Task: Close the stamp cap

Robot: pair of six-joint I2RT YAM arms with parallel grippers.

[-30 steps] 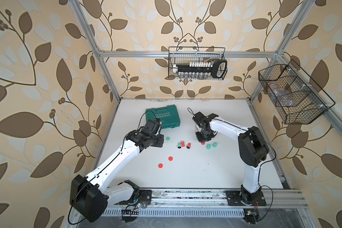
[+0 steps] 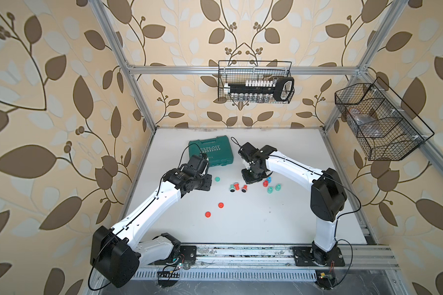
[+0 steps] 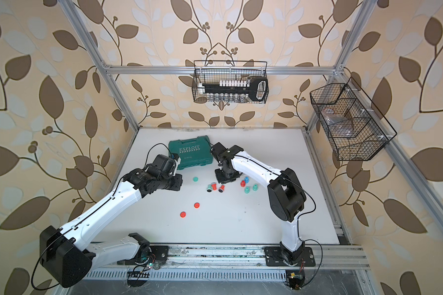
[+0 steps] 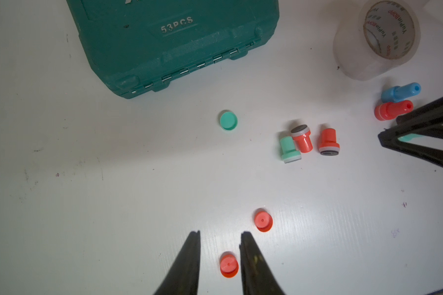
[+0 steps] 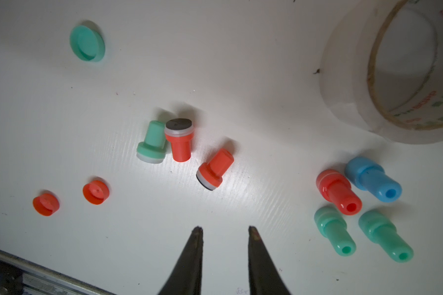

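Three stamps without caps lie close together mid-table: a green stamp, a red stamp beside it and another red stamp a little apart. Loose caps rest on the table: a green cap near the case and two red caps, one red cap and another red cap. My right gripper hovers near the stamps, its fingers apart with only bare table between them. Over the left part of the table hangs my left gripper, also open and empty.
Capped stamps in red, blue and green stand to the right. A tape roll sits behind them, and a dark green case lies at the back left. The front of the table is largely free.
The right arm has swung left, from over the capped stamps toward the uncapped ones. The left arm, the stamps and the caps look unmoved.
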